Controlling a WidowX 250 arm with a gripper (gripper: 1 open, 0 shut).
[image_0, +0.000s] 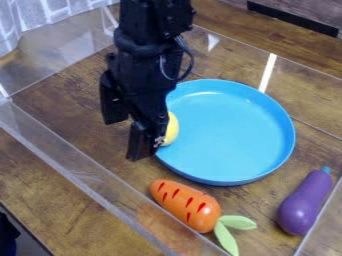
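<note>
My black gripper (139, 125) hangs at the left edge of a blue plate (234, 130), fingers pointing down and open. A yellow object (170, 128) shows partly behind the gripper at the plate's left side; the rest of it is hidden. An orange toy carrot (187, 205) with green leaves lies in front of the plate, and a purple eggplant (306, 205) lies to the right.
The wooden surface (67, 110) is clear to the left of the gripper. Clear low walls edge the workspace at the back left, the front left and the right.
</note>
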